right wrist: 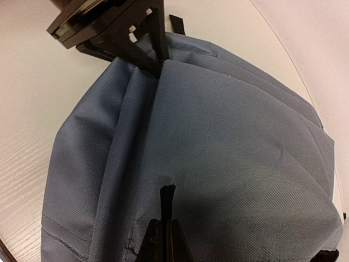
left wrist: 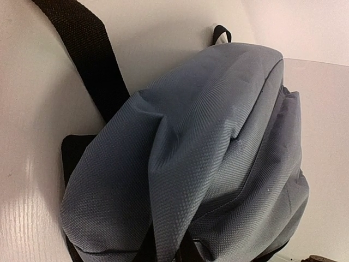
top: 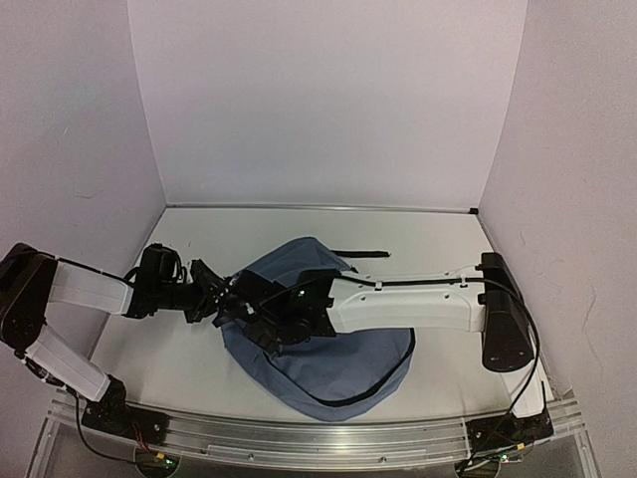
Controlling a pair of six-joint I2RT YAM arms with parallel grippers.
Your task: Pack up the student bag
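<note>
A blue-grey student bag lies on the white table, and its fabric fills much of the left wrist view. My left gripper is shut on a raised fold of the bag's fabric at the left edge. The same gripper's dark fingers show at the top of the right wrist view, touching the bag's top. Over the bag, my right gripper has its fingers close together, with a thin black strip, seemingly a zipper pull, standing out from between them. The bag's opening and contents are hidden.
A black strap sticks out behind the bag onto the table. Bare white table shows to the right, and the left front is free too. Both arms come close together at the bag's left side.
</note>
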